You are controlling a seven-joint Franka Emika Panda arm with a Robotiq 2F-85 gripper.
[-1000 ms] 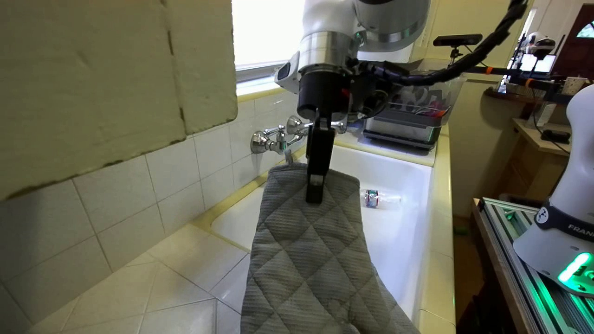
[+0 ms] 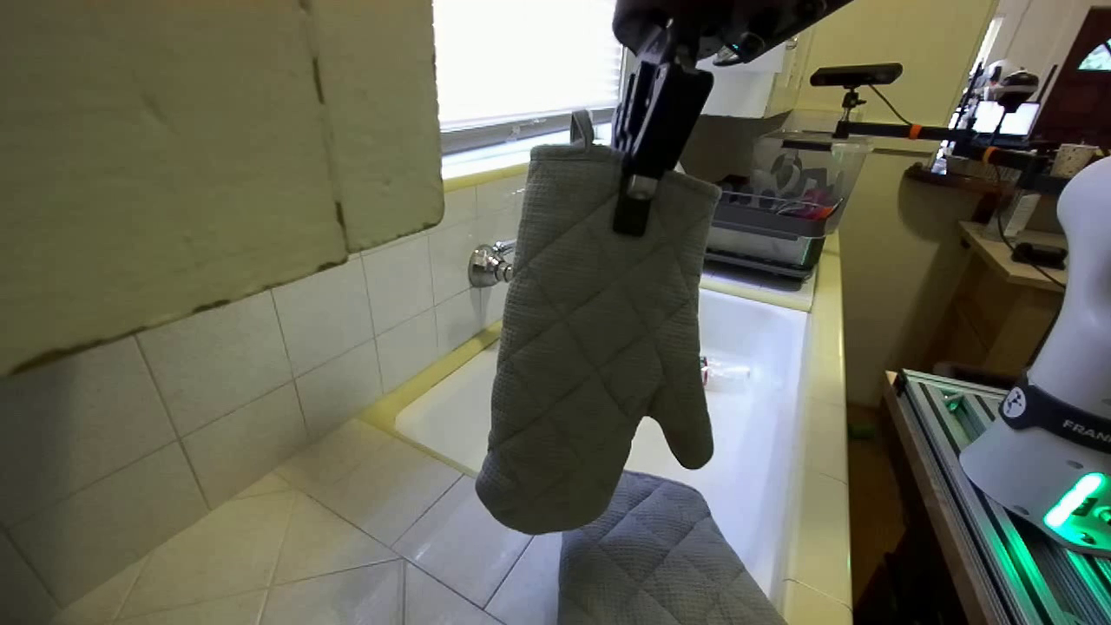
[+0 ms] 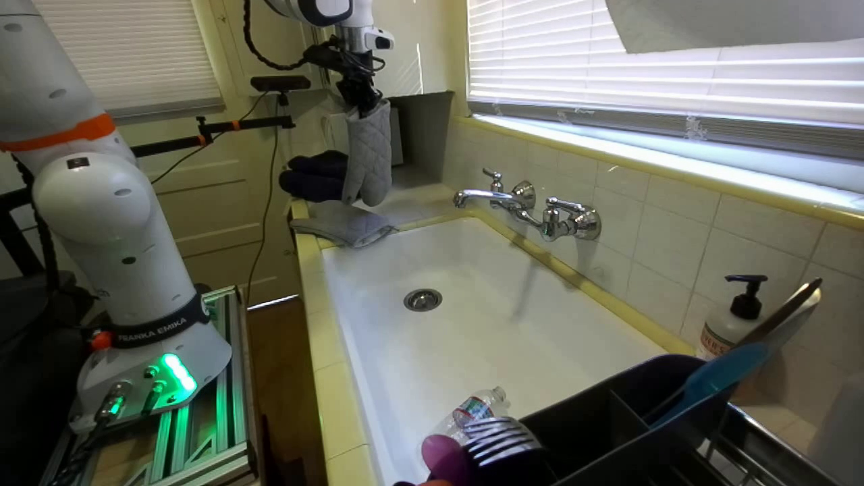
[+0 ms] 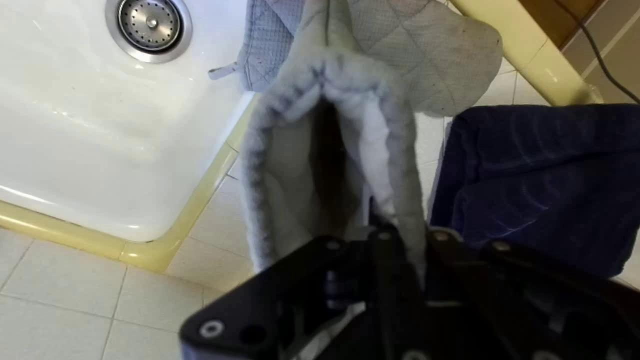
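Observation:
A grey quilted oven mitt (image 2: 599, 323) hangs upright in the air, thumb end down, and my gripper (image 2: 633, 213) is shut on its cuff edge. In the wrist view the cuff opening of this mitt (image 4: 264, 174) gapes toward the camera, with one wall of the cuff running between my fingers. A second grey mitt (image 3: 346, 223) lies flat below, across the counter and the sink's edge. Its hanging loop pokes toward the sink in the wrist view. The fingertips inside the cuff are mostly hidden.
The white sink (image 3: 389, 356) lies beside the mitts, with a clear bottle (image 3: 478, 405) in it. Folded dark blue cloth (image 4: 540, 180) sits on the counter. A chrome faucet (image 3: 494, 194) juts from the tiled wall. An overhead cabinet (image 2: 208, 135) hangs close by.
My gripper has risen with the mitt held at its cuff. The mitt now hangs clear, and the second mitt shows beneath it.

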